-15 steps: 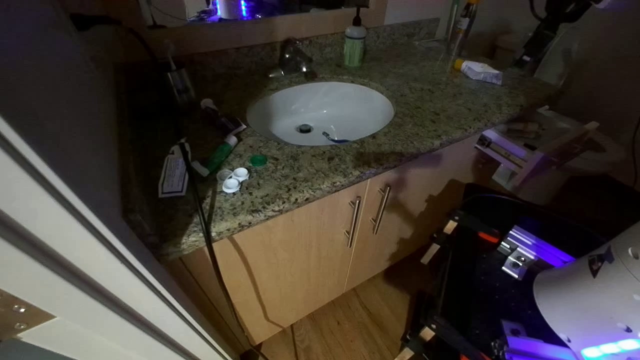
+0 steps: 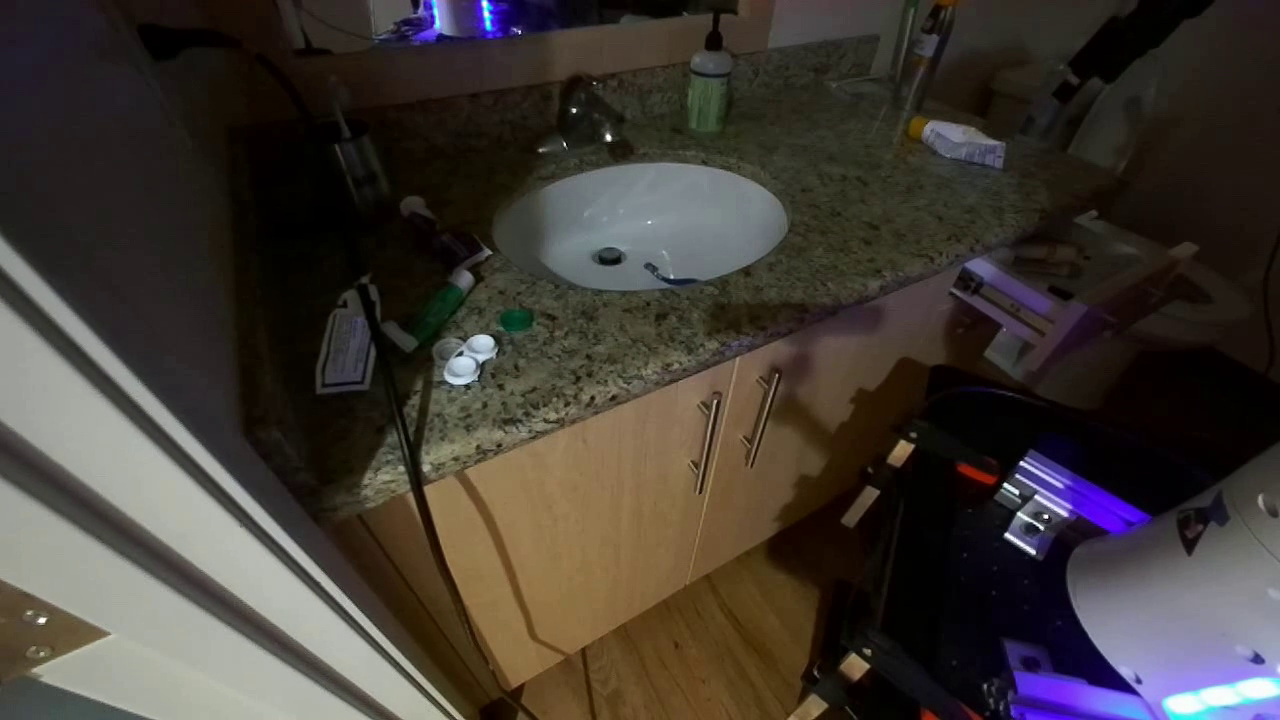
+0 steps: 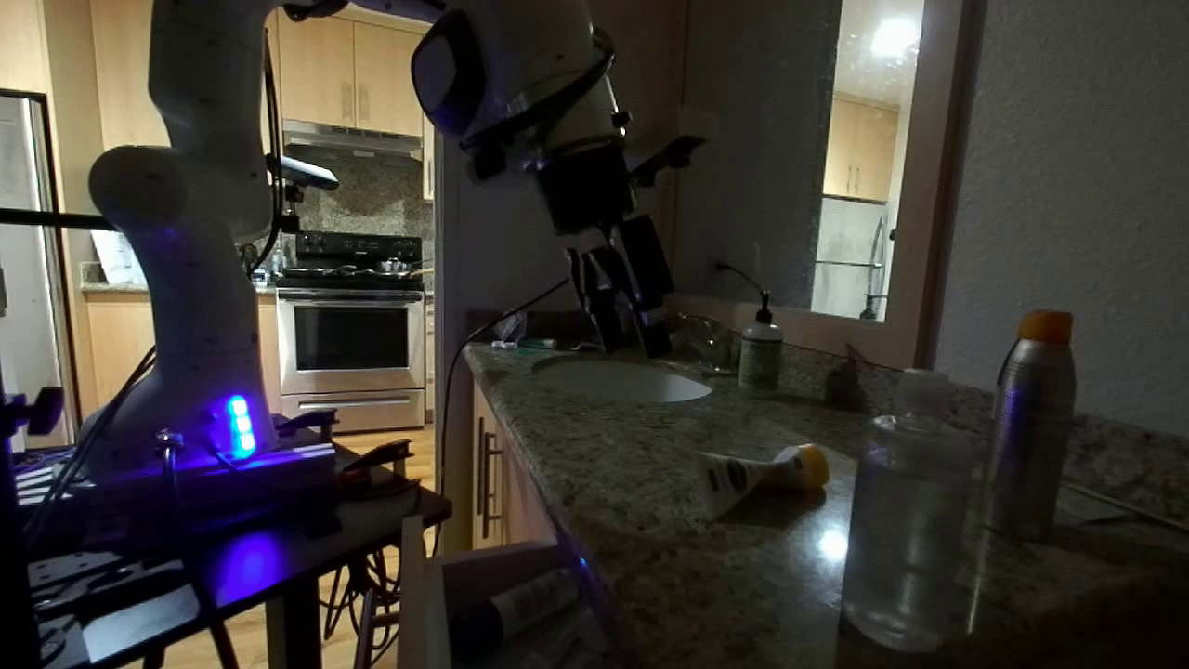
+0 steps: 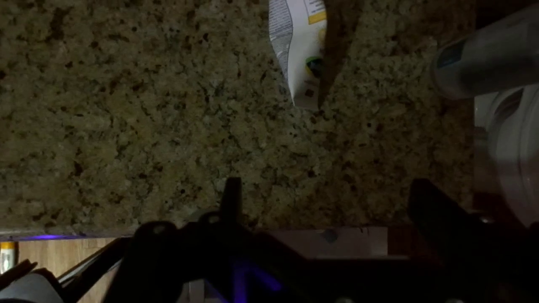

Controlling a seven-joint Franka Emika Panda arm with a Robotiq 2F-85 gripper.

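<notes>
My gripper stands open in the wrist view, its dark fingers wide apart with nothing between them. Beneath it lie the granite counter's front edge and part of an open drawer (image 4: 348,241). A white tube (image 4: 303,55) with a yellow cap, the cap showing in the exterior views, lies on the counter beyond the fingers, apart from them. Exterior view 1 has the gripper (image 2: 1044,118) at the upper right, near the tube (image 2: 963,144). In exterior view 2 the gripper (image 3: 635,340) points down above the counter, farther from the camera than the tube (image 3: 730,481).
A clear bottle (image 3: 908,546) and an orange-capped can (image 3: 1027,435) stand at the counter's near end in exterior view 2. The sink (image 2: 660,216) holds a toothbrush (image 2: 669,276). A soap bottle (image 2: 709,90) stands behind it. Small items clutter the left end; counter right of the sink holds the tube, bottles and a can.
In exterior view 1 the arm's end at the upper right has shifted and tilted slightly rightward, its fingers a little higher. Objects on the counter have stayed put.
</notes>
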